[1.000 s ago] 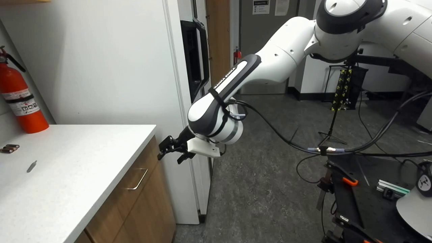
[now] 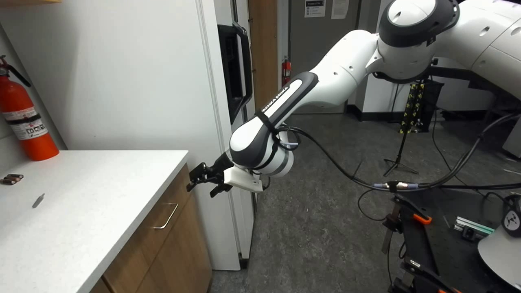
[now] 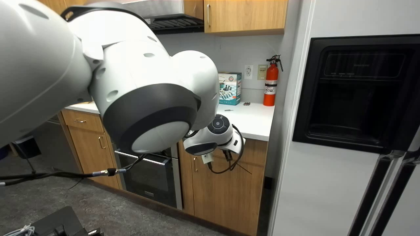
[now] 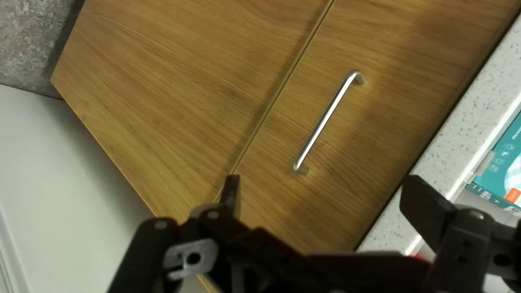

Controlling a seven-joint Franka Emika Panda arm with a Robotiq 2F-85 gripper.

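Note:
A metal bar handle (image 4: 323, 122) is fixed to the wooden drawer front (image 4: 390, 132), slanting across the wrist view. The same handle (image 2: 167, 215) shows in exterior view 1, below the counter's edge. My gripper is open, its black fingers wide apart with nothing between them. In the wrist image the handle appears above and between the fingertips, with a gap to it. From exterior view 1 the gripper (image 2: 201, 188) is in front of the drawer corner, right of the handle. The arm hides the fingers in exterior view 2.
The white countertop (image 2: 97, 195) juts above the drawer. The fridge's side (image 2: 136, 88) stands close beside the cabinet. A fire extinguisher (image 2: 27, 114), batteries (image 2: 12, 178) and a small grey object (image 2: 38, 200) are on the counter. Open floor (image 2: 312, 219) lies behind the gripper.
My gripper has shifted very slightly to the left in exterior view 1, while the arm's upper links have tilted a little. The drawer and its handle look unmoved.

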